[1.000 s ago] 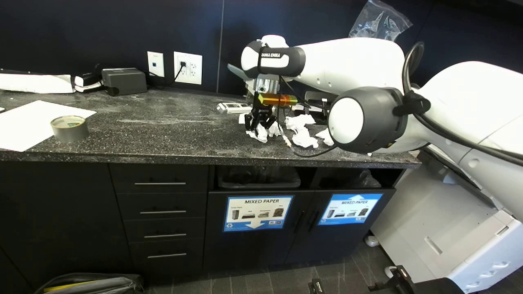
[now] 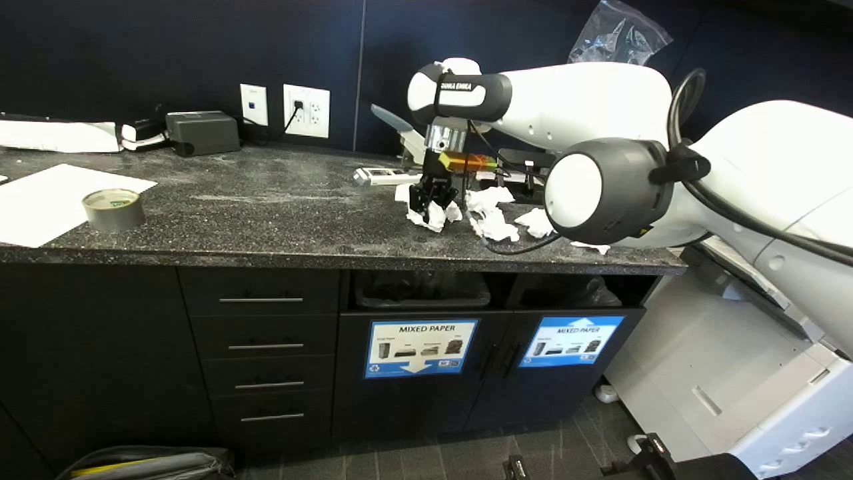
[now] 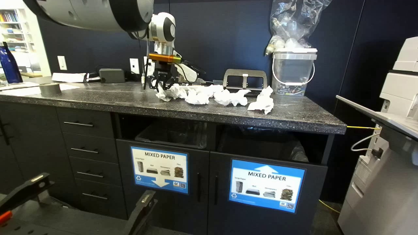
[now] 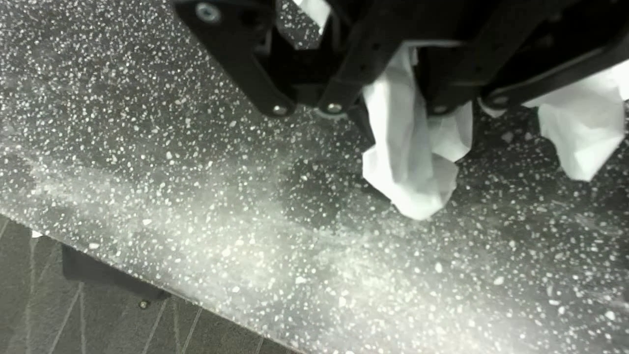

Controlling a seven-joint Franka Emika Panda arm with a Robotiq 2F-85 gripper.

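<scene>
A crumpled white paper pokes out between the fingers of my gripper, which is shut on it just over the countertop. In the second exterior view the same paper shows under the gripper, at the left end of a row of crumpled papers. Another white paper lies to the right in the wrist view. Whether the held paper still touches the counter is hard to tell.
A tape roll rests by a flat white sheet on the left. Behind the papers stand a dark frame-like object and a clear bucket. Two bin openings labelled "MIXED PAPER" lie below the counter's front edge. The counter's middle-left is clear.
My gripper has moved slightly right in the first exterior view, and its fingers have come together on the paper. The paper has shifted a little the same way.
</scene>
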